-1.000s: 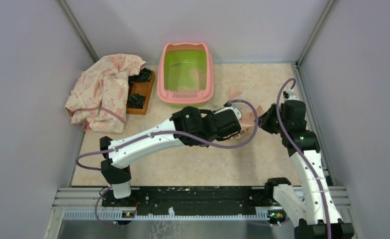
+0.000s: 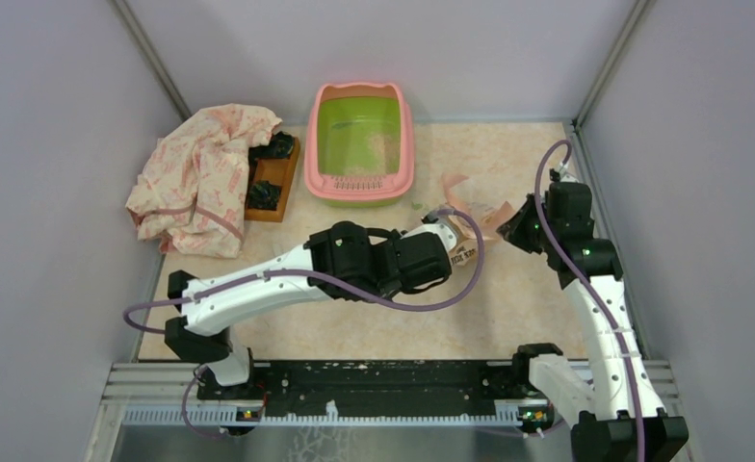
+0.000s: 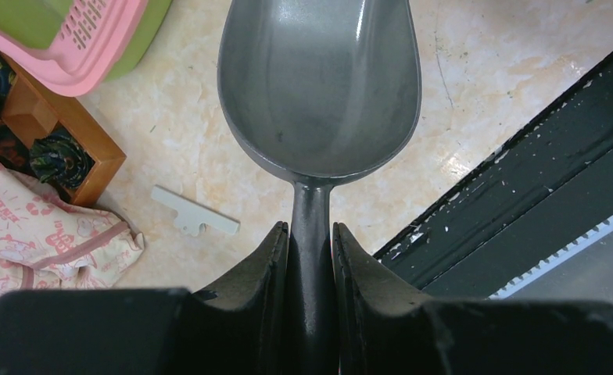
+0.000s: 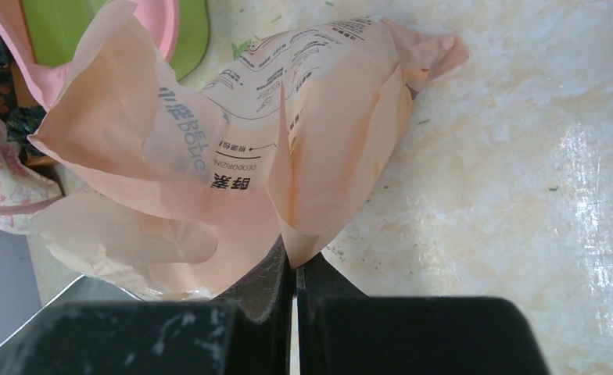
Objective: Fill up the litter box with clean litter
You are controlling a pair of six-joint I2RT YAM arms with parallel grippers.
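Observation:
A green litter box with a pink rim (image 2: 405,144) stands at the back, only faint specks showing inside. My left gripper is shut on the handle of a grey scoop (image 3: 319,94); no litter shows in the visible bowl. Right of it, below the litter box, lies a pink paper litter bag (image 4: 335,117), partly hidden by my left arm in the top view. My right gripper is shut on the bag's paper edge.
A wooden tray (image 2: 275,171) with dark bundles and a crumpled patterned cloth (image 2: 200,173) sit at the left. A small pale flat piece (image 3: 194,209) lies on the floor. The floor's front and right are fairly clear.
My left arm has moved toward the front left, uncovering more of the bag in the top view. My right arm has shifted slightly toward the back.

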